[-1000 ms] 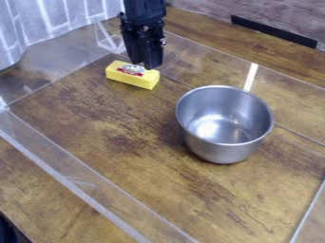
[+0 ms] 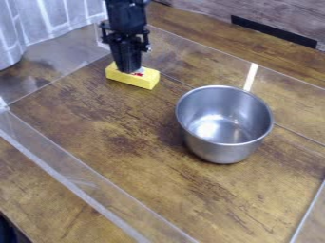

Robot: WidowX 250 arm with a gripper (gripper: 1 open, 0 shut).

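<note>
A yellow block (image 2: 137,80) with a small red and white patch on top lies on the wooden table at upper middle. My black gripper (image 2: 127,66) is over its left part, fingertips low at or just behind its top; whether they touch it is unclear, and so is the state of the fingers.
A steel bowl (image 2: 225,123) stands to the right of the block. Clear strips run along the table (image 2: 114,180), and a pale translucent sheet (image 2: 32,28) is at the upper left. The front of the table is clear.
The gripper shifted left toward the block's back left part. The block and bowl look to be in the same places.
</note>
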